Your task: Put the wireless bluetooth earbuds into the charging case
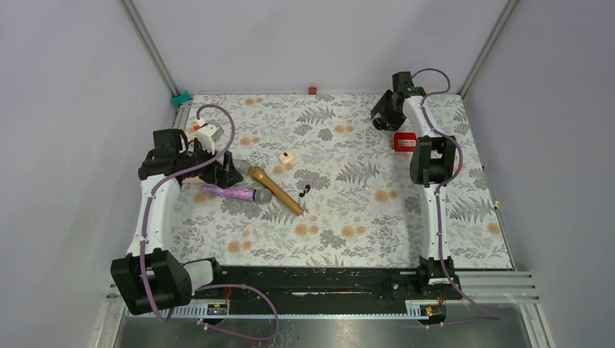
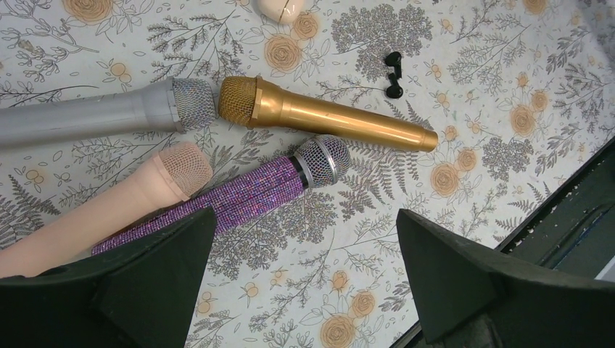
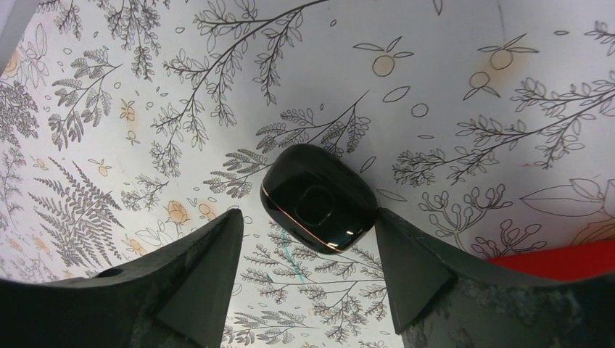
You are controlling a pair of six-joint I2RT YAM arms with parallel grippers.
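The closed black charging case (image 3: pixel 318 197) lies on the patterned tabletop at the far right. My right gripper is open around it; the right fingertip (image 3: pixel 384 221) appears to touch its edge, while a gap shows at the left fingertip (image 3: pixel 232 221). Two small black earbuds (image 2: pixel 394 90) lie close together near the table's middle, also visible as dark earbuds (image 1: pixel 304 191) from above. Over the microphones at the left, my left gripper stands open with nothing between its fingers.
A red box (image 1: pixel 405 142) sits just in front of the case. Gold (image 2: pixel 341 119), purple (image 2: pixel 254 192), pink (image 2: pixel 109 206) and grey (image 2: pixel 94 112) microphones lie at the left. A pale round object (image 1: pixel 286 157) rests near the middle. The centre-right tabletop is mostly clear.
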